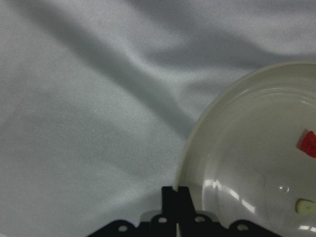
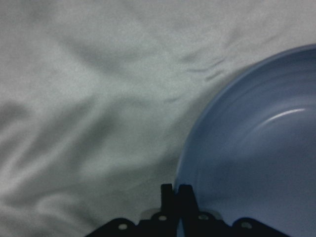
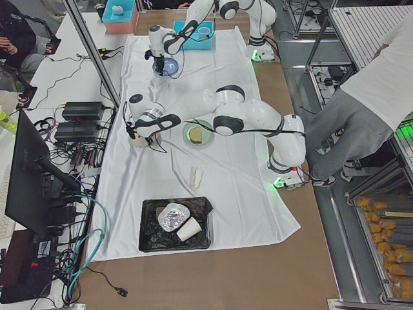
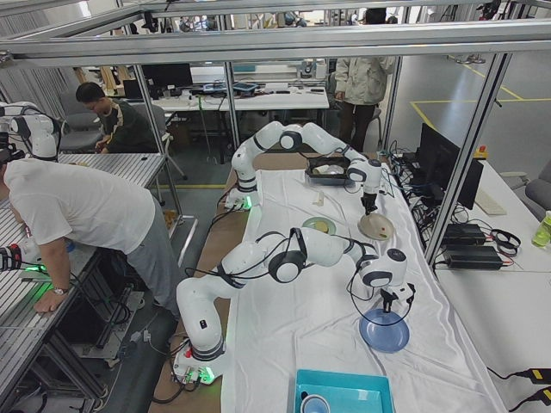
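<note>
My left gripper is at the rim of a cream plate (image 1: 247, 148) holding a red piece (image 1: 308, 144) and a pale yellow piece (image 1: 305, 206); its fingertips are close together on the rim, and whether they grip it is unclear. My right gripper is likewise at the rim of a blue plate (image 2: 256, 158), fingertips close together; a grip on the rim cannot be told. Both plates lie on the white cloth.
A green plate (image 3: 208, 136) with a yellow item, a pale wrapped item (image 3: 196, 177), a black tray (image 3: 148, 239) with foil container and white cup, and a turquoise bin (image 4: 344, 383) stand on the cloth. A person leans beside the table.
</note>
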